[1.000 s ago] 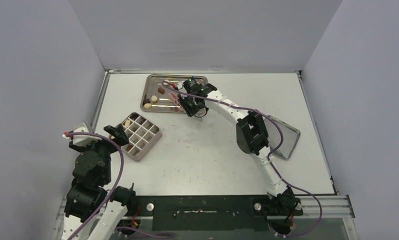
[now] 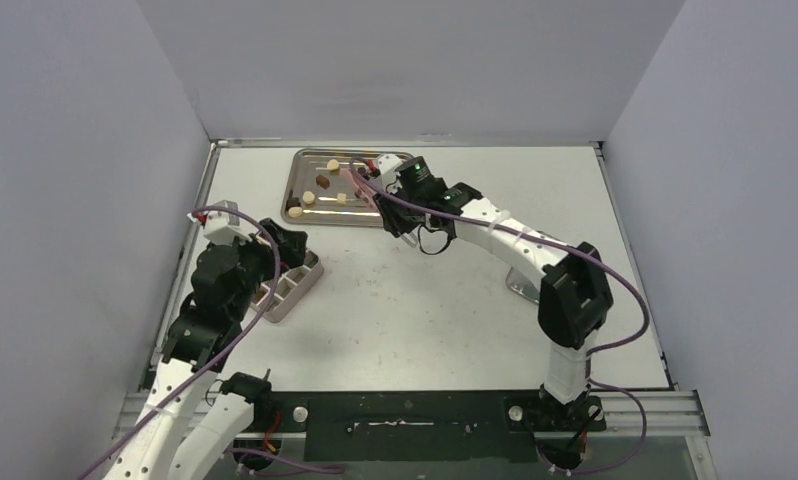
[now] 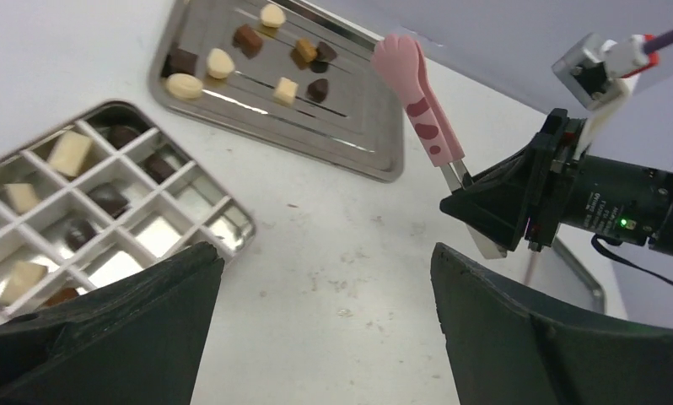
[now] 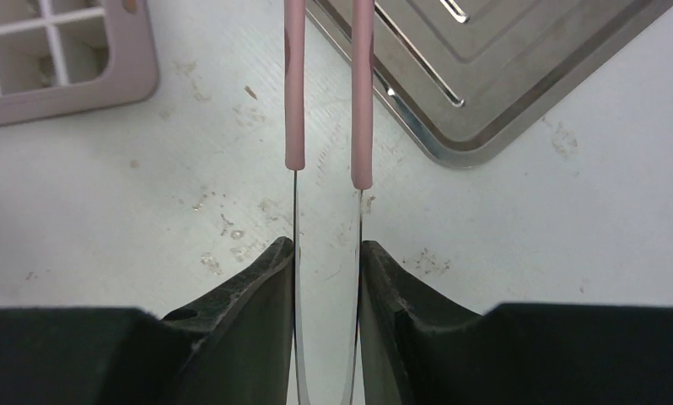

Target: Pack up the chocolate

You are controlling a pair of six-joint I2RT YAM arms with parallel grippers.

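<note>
The chocolate box (image 2: 300, 293), a divided pink organiser, holds brown and cream pieces in several compartments (image 3: 69, 153); others are empty. My left gripper (image 2: 293, 245) is over it, fingers apart with nothing seen between them. The grey tray (image 3: 350, 135) behind holds loose cream and brown chocolates (image 3: 249, 38). My right gripper, holding pink-tipped metal tongs, is at the tray's front right in the top view, part open; nothing shows between the tongs' tips in the right wrist view.
A second metal tray (image 2: 523, 288) lies at the right, partly under the right arm. The middle and front of the white table are clear. Walls stand at the back and sides.
My left arm has moved back and right, over the box. My right gripper has lifted and shifted slightly right, with its arm swung rightward.
</note>
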